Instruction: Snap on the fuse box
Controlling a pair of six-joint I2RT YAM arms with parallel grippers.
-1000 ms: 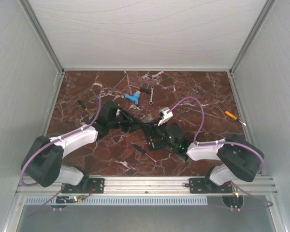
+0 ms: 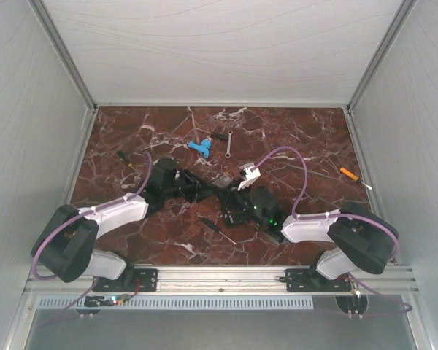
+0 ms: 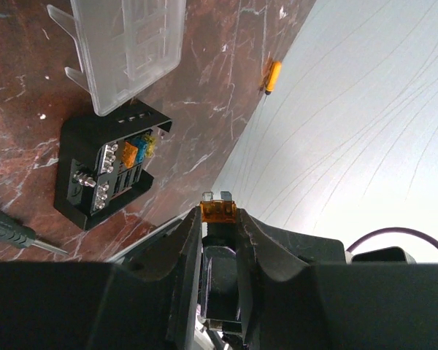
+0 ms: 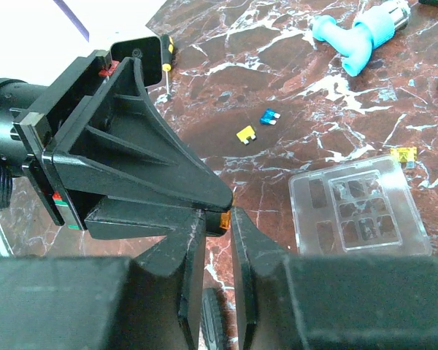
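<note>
The black fuse box [image 3: 87, 168] sits on the marble table, orange, blue and yellow fuses in it, with its clear cover [image 3: 131, 51] beside it. My left gripper is shut on an orange fuse, held in the air. My right gripper meets it tip to tip, its fingers close round that orange fuse; whether they grip it cannot be told. Loose yellow [image 4: 246, 135] and blue [image 4: 269, 117] fuses lie on the table, another yellow one by the cover.
Screwdrivers [image 2: 215, 229], a blue pipe fitting [image 2: 201, 147] and a wrench [image 2: 228, 144] lie around the grippers. The outer table areas are mostly clear.
Both arms look almost still in the top view; no clear change shows.
</note>
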